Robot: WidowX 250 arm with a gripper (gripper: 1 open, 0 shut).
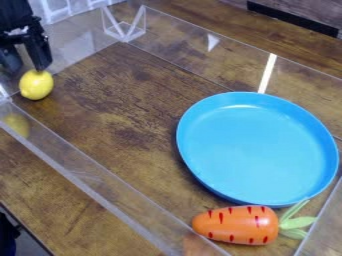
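My black gripper (pixel 27 58) is at the far upper left, partly out of frame, just above a yellow lemon (pixel 36 84) that sits near the corner of the clear-walled bin. Its fingers reach down around or beside the lemon's top; whether they touch it I cannot tell. A blue plate (pixel 255 145) lies on the right, and an orange toy carrot (pixel 235 224) with green leaves lies below it.
Transparent walls (pixel 100 192) enclose the wooden work surface (pixel 134 120). The middle of the surface, between the lemon and the plate, is clear.
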